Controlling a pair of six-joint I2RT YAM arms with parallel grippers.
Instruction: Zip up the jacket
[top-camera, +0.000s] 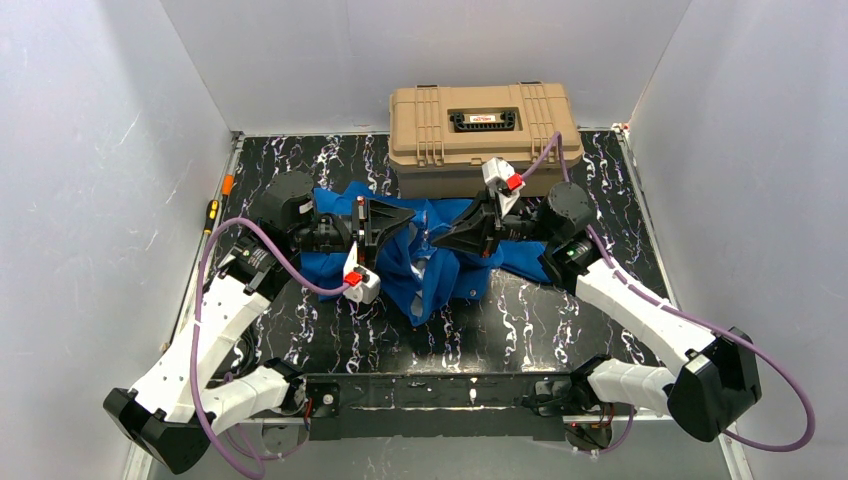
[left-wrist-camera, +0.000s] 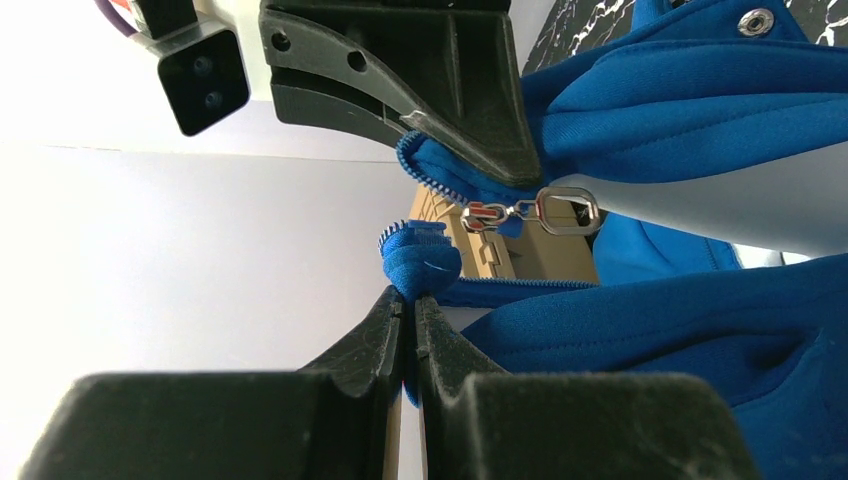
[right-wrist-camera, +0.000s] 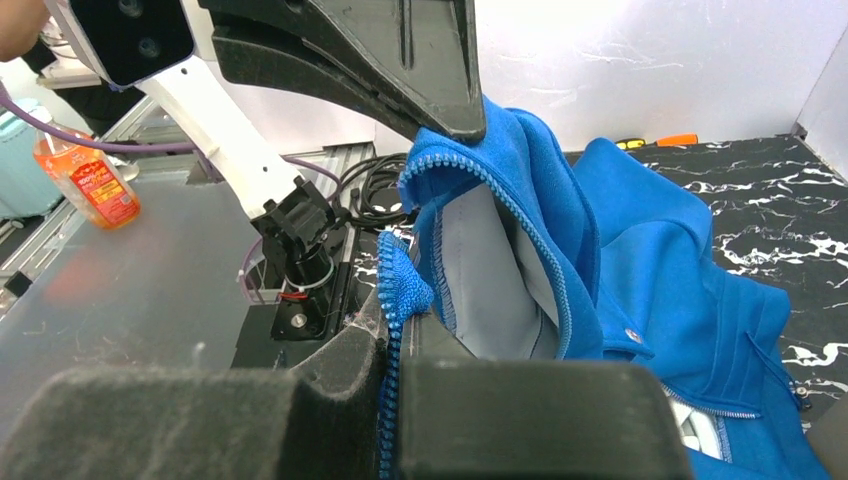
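The blue jacket (top-camera: 455, 275) lies bunched on the black marble table, part of it raised between both grippers. My left gripper is shut on a jacket edge with zipper teeth at its tip. Above it in the left wrist view hangs the zipper slider with metal pull (left-wrist-camera: 568, 210), beside the other held edge. My right gripper is shut on a blue toothed zipper end, just below the folded edge at the other gripper. In the top view the two grippers (top-camera: 378, 215) face each other closely over the jacket.
A tan case (top-camera: 485, 130) stands at the back behind the jacket. Two tools with orange and yellow handles (top-camera: 212, 213) lie at the left edge. Cables lie near the left arm's base. The front strip of table is clear.
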